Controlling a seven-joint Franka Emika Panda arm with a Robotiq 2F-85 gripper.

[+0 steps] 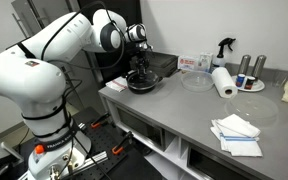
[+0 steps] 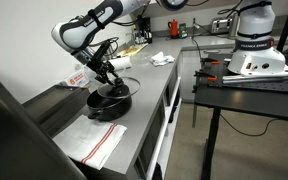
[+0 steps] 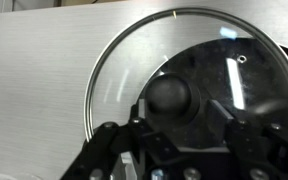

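A black pot stands at the left end of the grey table. A clear glass lid with a dark round knob is over it, off-centre: in the wrist view the lid's rim reaches past the pot, above the bare table. My gripper is at the knob, its fingers apart with the knob between and just beyond them. Exterior view 2 shows the gripper low over the pot. Whether the fingers touch the knob, or the lid rests on the pot, is unclear.
Beside the pot lies a white cloth with a red stripe. Farther along are a clear bowl, a paper towel roll, a clear lid-like dish and folded towels. Mid-table is clear.
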